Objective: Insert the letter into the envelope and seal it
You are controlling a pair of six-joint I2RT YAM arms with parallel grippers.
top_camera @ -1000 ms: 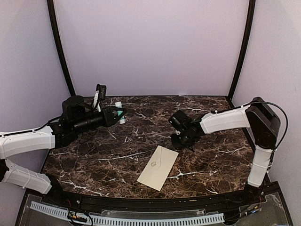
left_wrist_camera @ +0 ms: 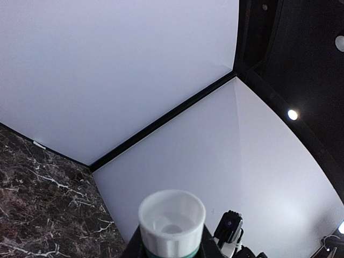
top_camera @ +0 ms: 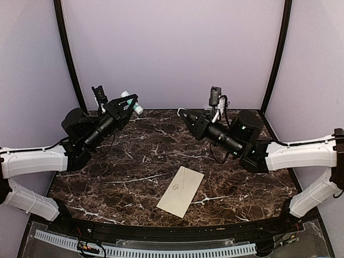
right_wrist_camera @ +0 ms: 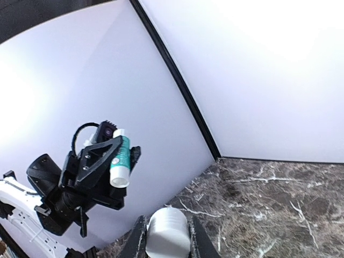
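Observation:
The cream envelope (top_camera: 180, 192) lies flat and slanted near the front middle of the dark marble table, a small emblem and flap lines on its face. No separate letter shows. High at the left, my left gripper (top_camera: 132, 102) is shut around a teal-and-white glue stick (right_wrist_camera: 121, 159), held tilted. Its white end (left_wrist_camera: 172, 217) faces the left wrist camera and looks hollow. Opposite it, my right gripper (top_camera: 184, 113) is shut on a small white cap-like piece (right_wrist_camera: 168, 234). A clear gap separates the two grippers, and neither touches the envelope.
Bare marble (top_camera: 145, 148) surrounds the envelope. Pale walls (top_camera: 177, 54) enclose the table at the back and sides. A white perforated strip (top_camera: 145, 252) runs along the front edge.
My right arm has risen from low beside the envelope and swung round to point left; its white piece now shows. My left gripper has lifted slightly and tilted the glue stick. The envelope has not moved.

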